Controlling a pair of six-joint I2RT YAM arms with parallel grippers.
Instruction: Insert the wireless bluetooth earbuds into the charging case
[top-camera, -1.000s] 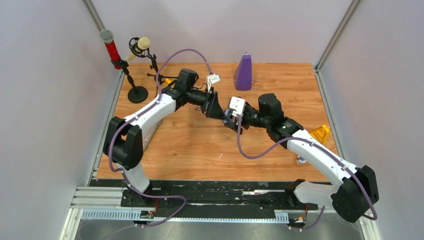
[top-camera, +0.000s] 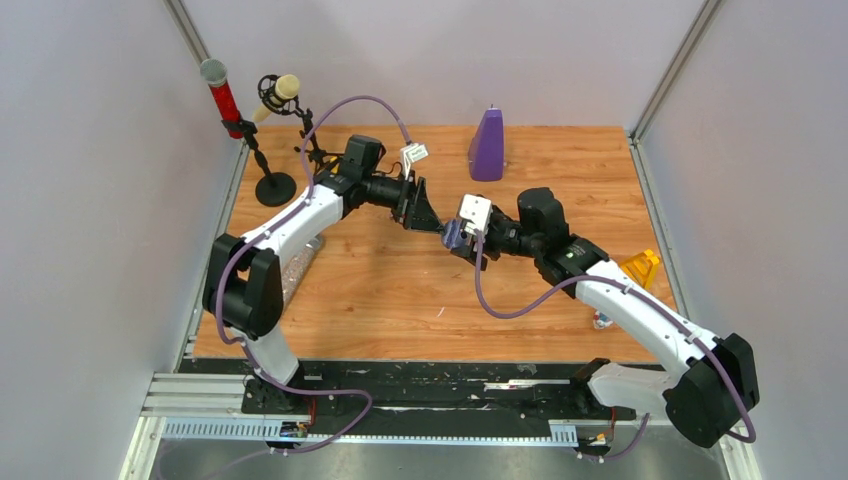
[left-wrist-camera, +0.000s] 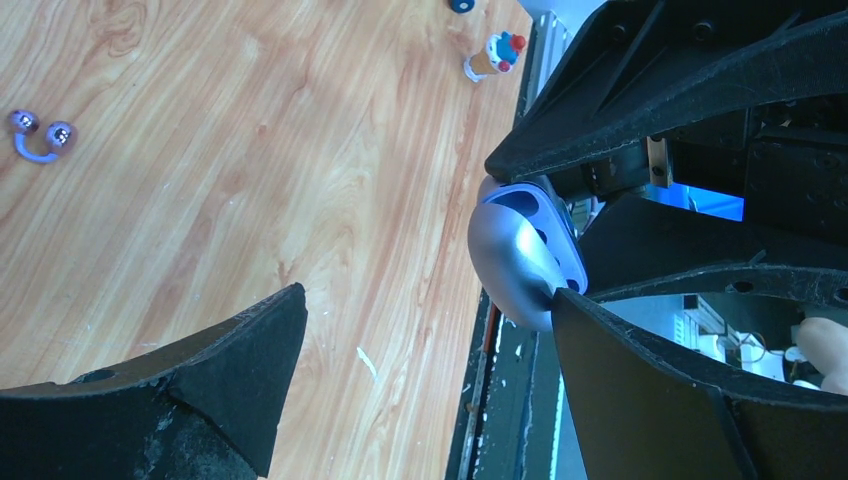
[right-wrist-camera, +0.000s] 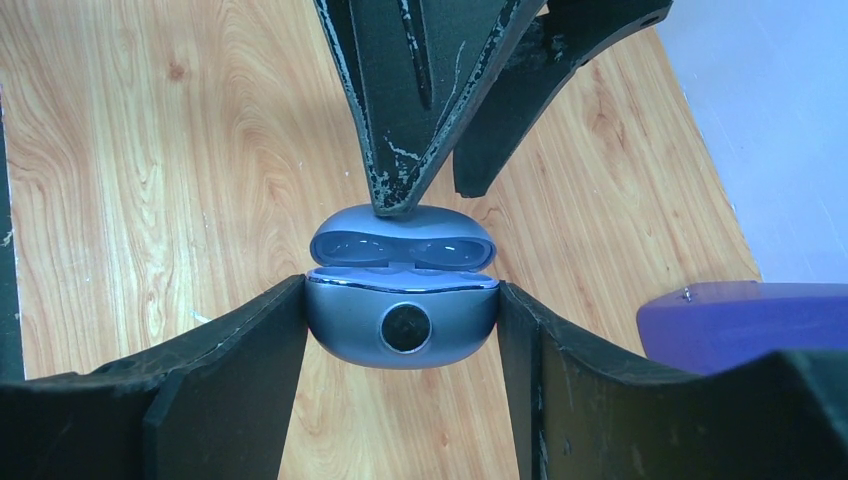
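My right gripper is shut on the bluish charging case (right-wrist-camera: 350, 325), gripping its two ends above the table. The case lid (right-wrist-camera: 400, 218) is raised, leaving a gap that faces the right wrist camera. Beside it stands my left gripper, open with nothing between its fingers. One left fingertip (right-wrist-camera: 392, 196) appears against or just over the lid's edge; contact is hard to tell. In the left wrist view a shiny purple clip-shaped earbud (left-wrist-camera: 62, 137) lies on the table, away from both grippers.
A purple stand (top-camera: 487, 148) is at the back of the table. Microphone stands (top-camera: 276, 188) occupy the back left, and a yellow object (top-camera: 641, 268) the right. A small toy ice-cream cone (left-wrist-camera: 492, 58) lies near the table edge. The front middle is clear.
My left gripper has drawn slightly to the left, so more of the case shows in the top view. The right arm looks almost unmoved.
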